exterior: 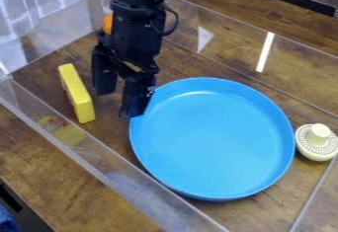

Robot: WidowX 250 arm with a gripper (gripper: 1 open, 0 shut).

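My black gripper (122, 86) hangs in the upper middle of the camera view, low over the wood, open, between a yellow block and a blue plate. The upright yellow block (75, 92) stands to its left. The large blue plate (211, 137) lies to its right and nearer the front. I cannot tell whether anything is touching the fingertips.
An orange object (109, 23) is partly hidden behind the arm. A white round knob-like object (315, 142) sits at the right edge. Clear plastic walls run along the left and front. The wooden surface at the back right is clear.
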